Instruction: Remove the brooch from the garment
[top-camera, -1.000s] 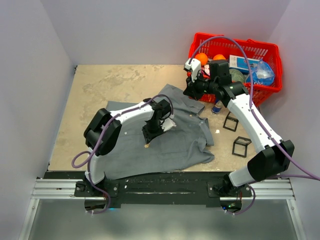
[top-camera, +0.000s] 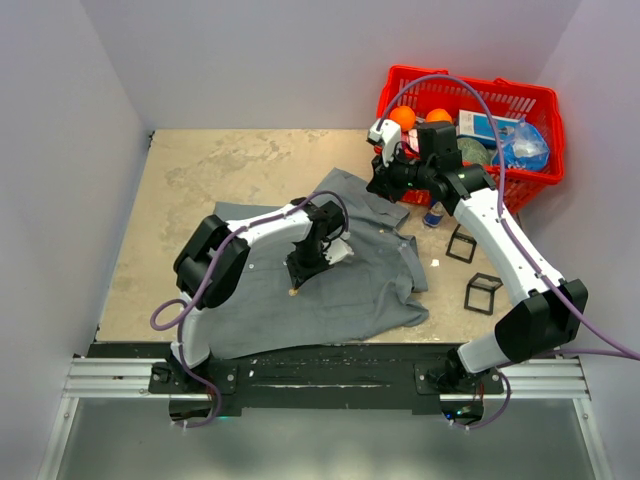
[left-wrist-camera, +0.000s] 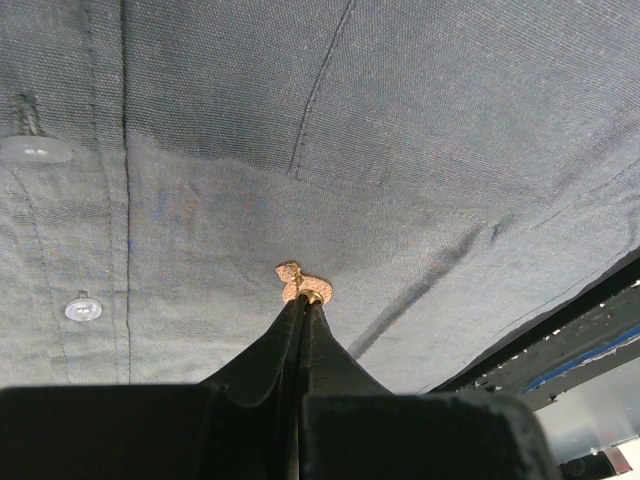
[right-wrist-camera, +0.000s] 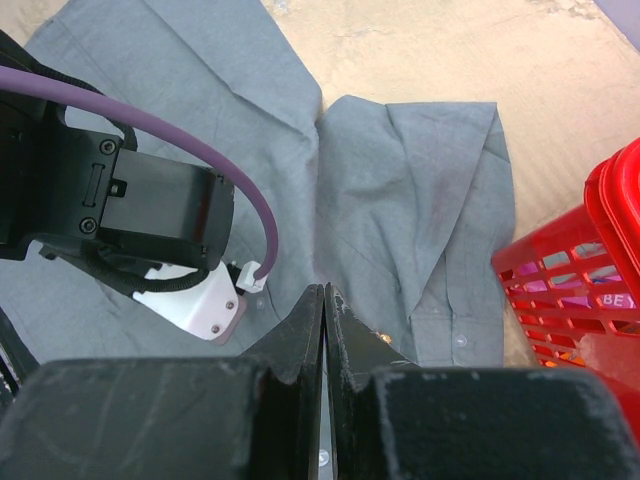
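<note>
A grey garment (top-camera: 360, 290) lies spread on the table. On its front sits a small gold-coloured brooch (left-wrist-camera: 290, 272), lying flat on the cloth. My left gripper is shut, its tips overlapping the brooch's lower edge; nothing shows clearly between them, and whether they pinch the brooch cannot be made out. From above, the brooch (top-camera: 293, 292) appears as a tiny spot at the end of the left fingers. Well apart, over the garment's upper right part, my right gripper is shut with nothing visible between its fingers.
A red basket (top-camera: 535, 105) full of objects stands at the back right, close to the right arm. Two dark frames (top-camera: 482, 294) and a can (top-camera: 433, 214) rest right of the garment. Bare table (top-camera: 180, 190) shows at the left and back left.
The left arm has shifted very slightly to the right, its tips staying at the brooch. Nothing else has visibly moved.
</note>
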